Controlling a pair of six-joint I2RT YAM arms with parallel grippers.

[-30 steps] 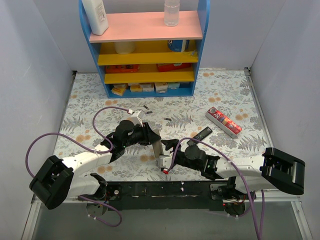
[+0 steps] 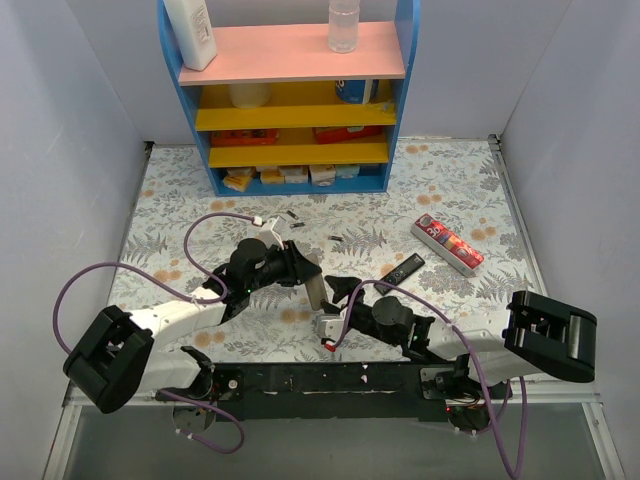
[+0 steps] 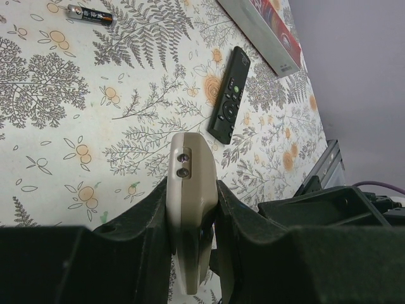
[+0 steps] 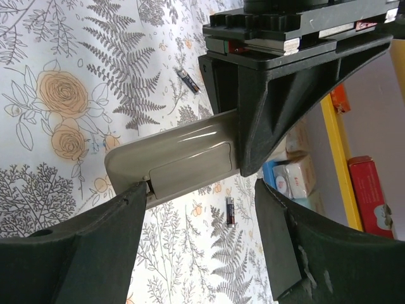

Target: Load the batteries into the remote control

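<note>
A beige remote control (image 2: pixel 315 290) is held up off the table by my left gripper, which is shut around it. One end of the remote, with two small round emitters, points up in the left wrist view. On its back, in the right wrist view, the battery cover (image 4: pixel 193 170) sits in place with a small notch at its near end. My right gripper stands part open, one fingertip (image 4: pixel 134 193) by that notch; I cannot tell whether it touches. Loose batteries lie on the table: one battery (image 3: pixel 90 15) at the upper left, another battery (image 4: pixel 230 212) beyond the remote.
A black remote (image 2: pixel 401 270) lies to the right, near a red-and-white box (image 2: pixel 447 244). At the back stands a shelf unit (image 2: pixel 290 150) with several items. Between the shelf and my arms the patterned table is mostly clear.
The held remote has tilted a little; my left arm has moved slightly.
</note>
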